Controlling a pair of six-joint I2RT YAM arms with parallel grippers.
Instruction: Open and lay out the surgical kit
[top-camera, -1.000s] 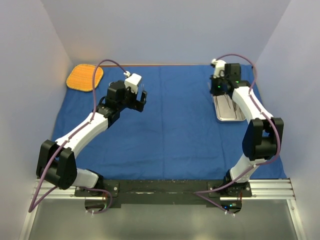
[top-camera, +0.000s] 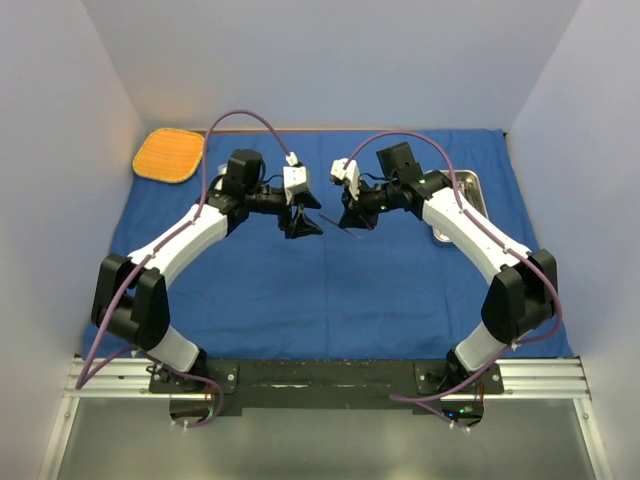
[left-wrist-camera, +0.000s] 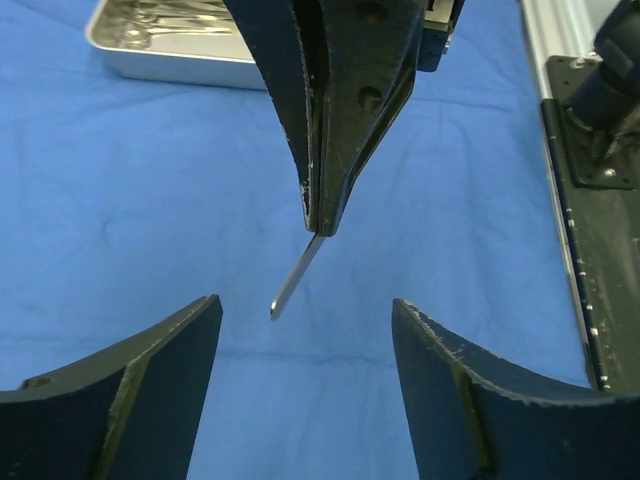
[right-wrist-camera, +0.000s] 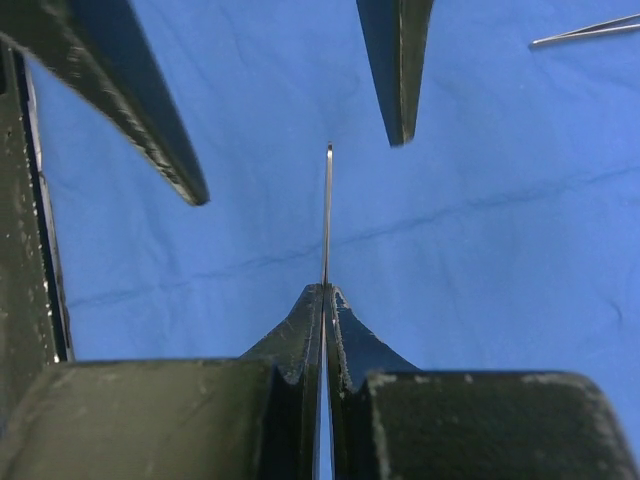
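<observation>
My right gripper is shut on a thin metal instrument (right-wrist-camera: 327, 215); its narrow end projects beyond the fingertips. In the left wrist view the free end of this instrument (left-wrist-camera: 293, 284) points down from the right gripper's tips toward the space between my left fingers. My left gripper (top-camera: 310, 222) stands open around that end, holding nothing. The metal tray (top-camera: 440, 236) lies at the right, partly hidden by the right arm, with instruments in it. Tweezers (right-wrist-camera: 590, 34) rest on the cloth at the upper right of the right wrist view.
Blue cloth (top-camera: 270, 310) covers the table, its front half bare. An orange mat lies at the back left. Both arms meet closely over the cloth's middle, and walls flank the table.
The right gripper has come from above the tray to the middle, carrying the instrument. My left gripper has shifted right and slightly toward the front, now close to it, still open.
</observation>
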